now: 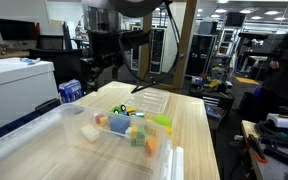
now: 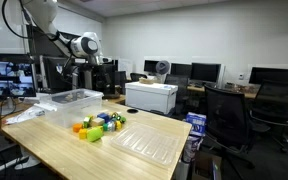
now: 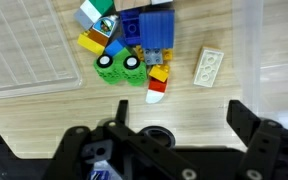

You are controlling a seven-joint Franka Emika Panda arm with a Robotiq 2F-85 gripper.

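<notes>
My gripper is open above the table, with its two dark fingers far apart and nothing between them. Beyond the fingertips in the wrist view lies a cluster of toy bricks: a long blue brick [image 3: 157, 30], a green wheeled piece [image 3: 122, 68], an orange piece [image 3: 159, 73] and a red piece [image 3: 157, 85]. A cream brick [image 3: 208, 67] lies apart, to the right of the cluster. From the second exterior view, green, yellow and orange bricks [image 2: 94, 128] sit in a loose group beside a clear bin [image 2: 69, 112].
A pale ridged tray [image 3: 24, 50] lies left of the bricks in the wrist view. A black round object [image 2: 131, 111] rests on the table behind them. Bare wooden tabletop [image 2: 89, 160] is free toward the front. A blue box [image 1: 71, 91] stands at the far edge.
</notes>
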